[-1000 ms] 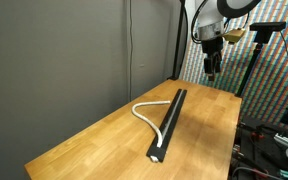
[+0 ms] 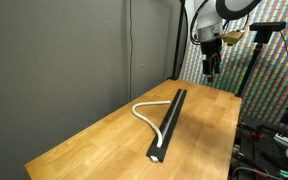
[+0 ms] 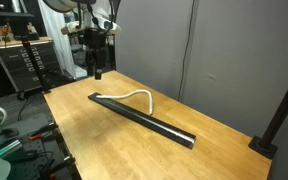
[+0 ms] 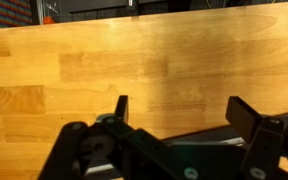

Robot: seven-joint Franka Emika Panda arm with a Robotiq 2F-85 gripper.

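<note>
On the wooden table lies a long black channel, straight and narrow. A white flexible hose or cable curves beside it, with one end at or over the channel; whether it sits inside cannot be told. High above the table's far end, my gripper points down, its two dark fingers wide apart with only bare wood between them. In the wrist view, part of the channel shows at the bottom, behind the gripper body. The arm stays well clear of both things.
Bare tabletop surrounds the channel on both sides. A grey wall panel borders the table's long side. A dark post rises at the right edge in exterior view 2.
</note>
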